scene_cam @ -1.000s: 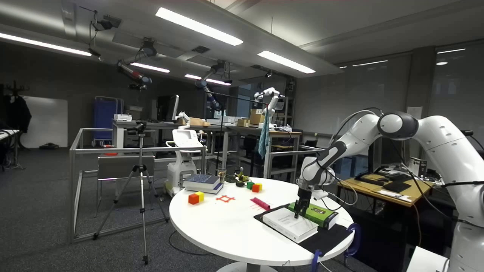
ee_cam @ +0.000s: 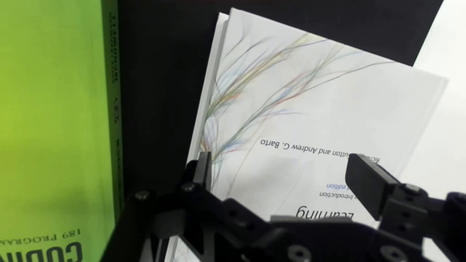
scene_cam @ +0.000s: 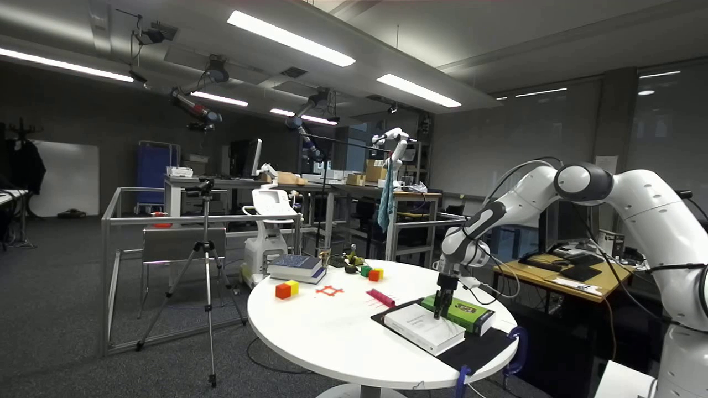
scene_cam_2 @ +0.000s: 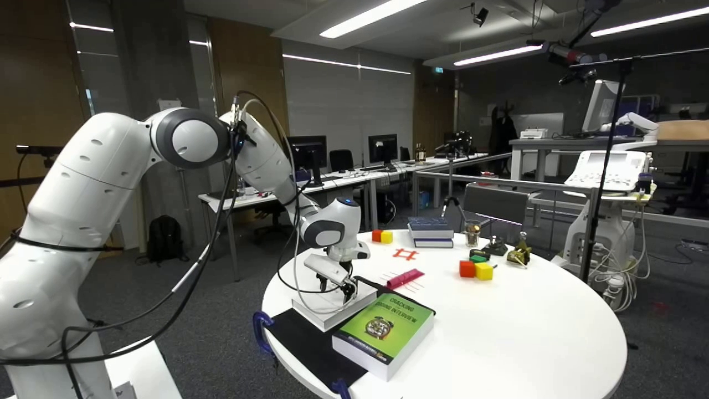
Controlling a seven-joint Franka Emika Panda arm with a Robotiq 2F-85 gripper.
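Observation:
A thick white book (ee_cam: 323,104) with coloured wisps on its cover lies flat on a black mat (scene_cam: 479,350). Beside it on the mat rests a green book (scene_cam_2: 389,323), with a gap of black between them in the wrist view. My gripper is open, pointing down at the white book with nothing gripped. One of its fingers (ee_cam: 201,169) overlaps the book's edge facing the green book; the other appears over the cover. Whether either finger touches the book I cannot tell. The gripper's body hides the lower part of the cover.
Blue clamps (scene_cam: 519,350) hold the mat at the round white table's (scene_cam: 312,331) edge. A magenta roll (scene_cam_2: 404,279), coloured cubes (scene_cam_2: 476,269), a red grid shape (scene_cam_2: 405,254) and stacked blue books (scene_cam: 296,266) stand farther off. The table's front left is bare.
In exterior view 1 my wrist and gripper have shifted slightly to the right over the books. The books have not visibly moved.

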